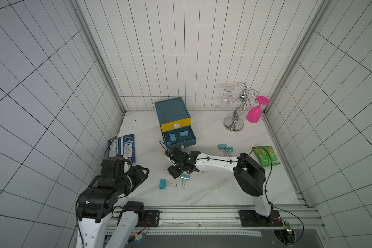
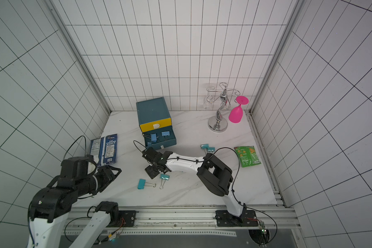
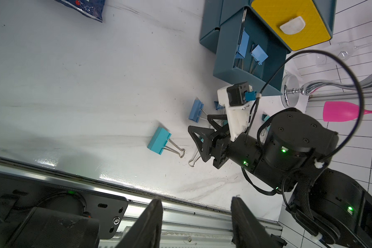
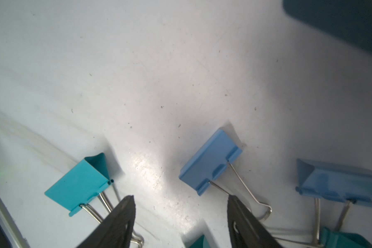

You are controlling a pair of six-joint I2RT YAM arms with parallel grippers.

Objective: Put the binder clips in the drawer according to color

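Note:
The right wrist view has a blue binder clip (image 4: 210, 161) flat on the table, just beyond the open fingers of my right gripper. To its right is a second blue clip (image 4: 343, 181), and a teal clip (image 4: 80, 181) lies to the left. The lower drawer (image 3: 227, 66) of the cabinet stands pulled out with blue clips (image 3: 259, 54) inside; the yellow-fronted drawer (image 3: 293, 24) above it is shut. My left gripper hangs open and empty at the left front. More teal clips (image 1: 229, 149) lie right of centre; my right arm hides part of the table.
A blue snack bag (image 1: 128, 148) lies at the left and a green bag (image 1: 266, 156) at the right. At the back right stand a metal glass rack (image 1: 234, 123) and a pink goblet (image 1: 255, 113). Table between cabinet and rack is clear.

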